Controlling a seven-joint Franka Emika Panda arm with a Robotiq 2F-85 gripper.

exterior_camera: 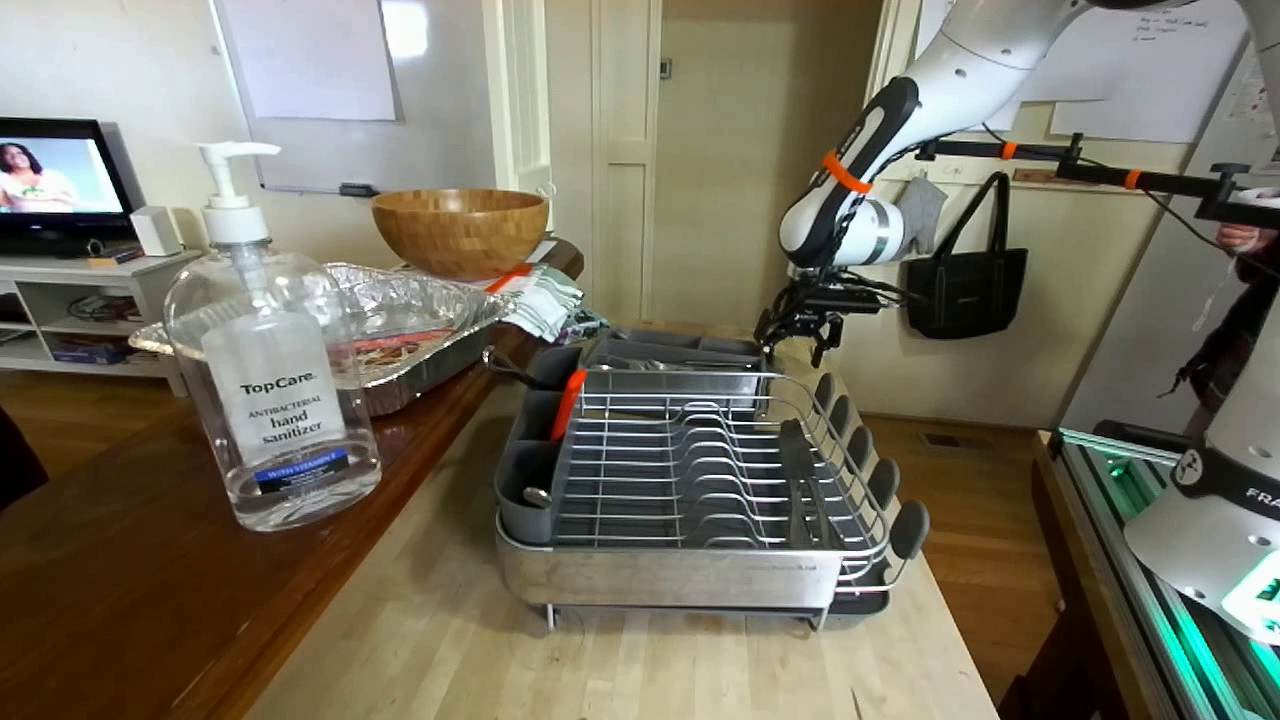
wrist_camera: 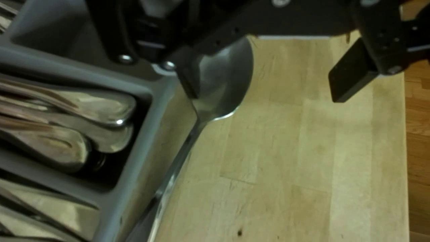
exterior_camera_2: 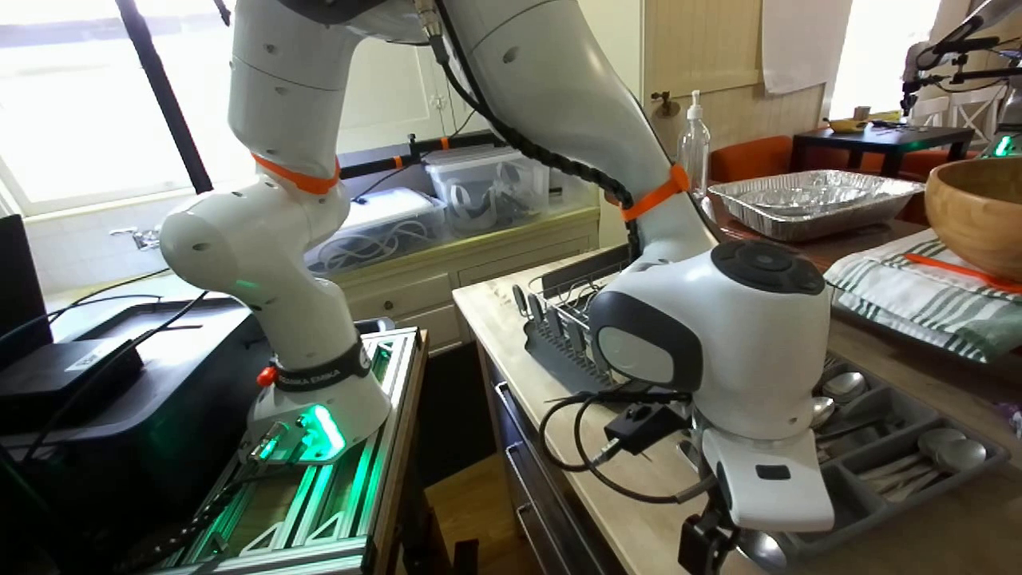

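Observation:
A large metal spoon (wrist_camera: 227, 76) lies on the wooden counter in the wrist view, its handle running along the outer wall of the grey cutlery tray (wrist_camera: 135, 181). My gripper is open above the counter, with nothing gripped. Its left finger (wrist_camera: 189, 78) overlaps the near side of the spoon's bowl in this view; whether they touch, I cannot tell. The other finger (wrist_camera: 352, 72) is over bare wood to the right. Exterior view 1 has the gripper (exterior_camera: 797, 338) beyond the dish rack, at the counter's far right.
The dish rack (exterior_camera: 672, 576) holds knives and an orange-red handled utensil. Several pieces of cutlery (wrist_camera: 60, 141) fill the tray's compartments. A hand sanitizer bottle (exterior_camera: 282, 396), a foil pan (exterior_camera: 444, 348) and a wooden bowl (exterior_camera: 462, 234) stand left. The counter's edge (wrist_camera: 405, 161) is close by on the right.

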